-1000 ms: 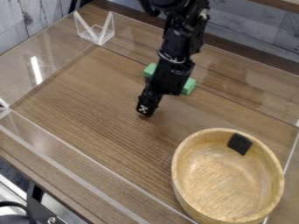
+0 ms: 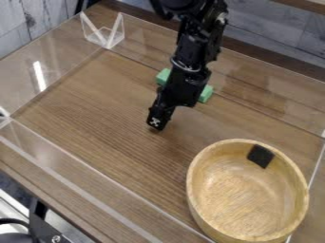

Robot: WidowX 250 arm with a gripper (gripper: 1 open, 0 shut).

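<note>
The black robot arm reaches from the back of the wooden table down to its middle, where my gripper (image 2: 158, 118) points down close to the tabletop. It looks shut, and I see nothing clearly held between its fingers. A green object (image 2: 203, 93) lies just behind the arm, partly hidden by it.
A large tan round bin (image 2: 241, 207) with a black block (image 2: 259, 157) inside against its back wall fills the front right. A clear plastic item (image 2: 105, 36) stands at the back left. The left and middle front of the table (image 2: 102, 142) are clear.
</note>
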